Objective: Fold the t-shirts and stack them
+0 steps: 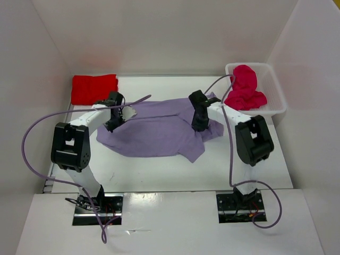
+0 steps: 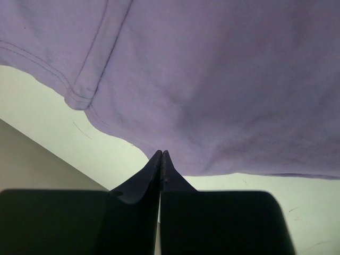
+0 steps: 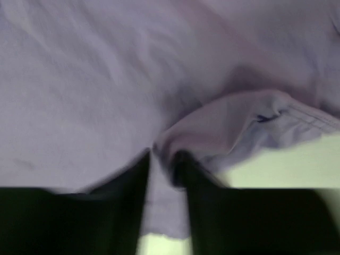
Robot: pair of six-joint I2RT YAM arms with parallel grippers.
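A purple t-shirt lies spread across the middle of the white table, its right end partly folded over. At its left part my left gripper is low over the cloth; in the left wrist view its fingertips meet near the shirt's edge, with no cloth showing between them. My right gripper is over the shirt's right part. The right wrist view is blurred, but the fingers stand slightly apart, with a raised fold of the shirt right at their tips.
A folded red shirt lies at the back left. The white bin at the back right has a crumpled red garment lying in it. The table's front strip is clear.
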